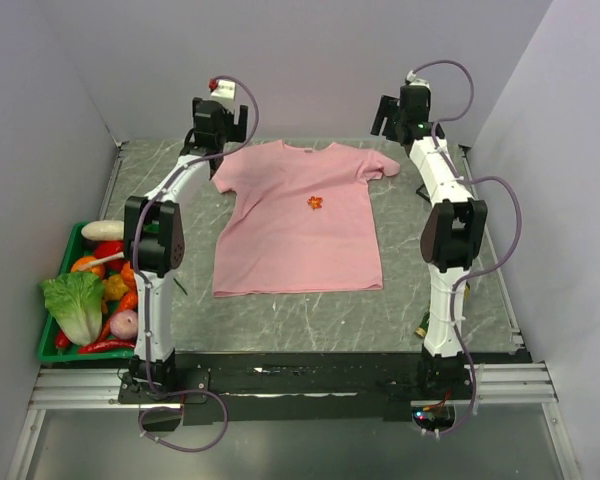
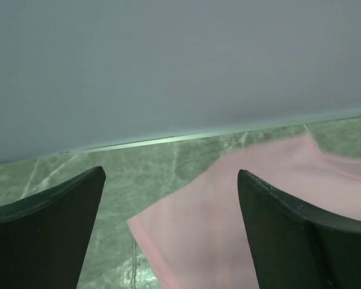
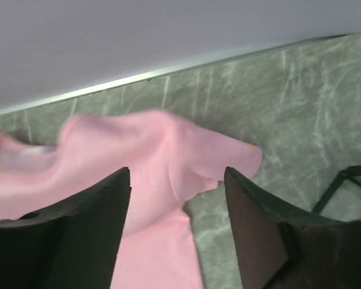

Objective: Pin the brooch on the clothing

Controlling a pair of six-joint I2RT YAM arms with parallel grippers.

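The pink shirt (image 1: 290, 240) lies spread on the grey table, hem toward the near side and sleeves out to both sides. An orange flower-shaped brooch (image 1: 315, 202) sits on its chest. Beyond the left shoulder, my left gripper (image 1: 220, 118) is open; in its wrist view the fingers (image 2: 54, 235) stand wide apart, with the sleeve cloth (image 2: 186, 223) below and nothing gripped. On the other side my right gripper (image 1: 398, 117) is open too, its fingers (image 3: 87, 235) apart above the right sleeve (image 3: 216, 153). The brooch's fastening cannot be seen.
A green crate (image 1: 50, 335) of vegetables stands at the left edge. A dark bottle (image 1: 422, 325) lies partly under the right arm. To the right of the right sleeve is a black frame (image 3: 343, 180). Bare table (image 1: 300, 325) shows in front of the hem.
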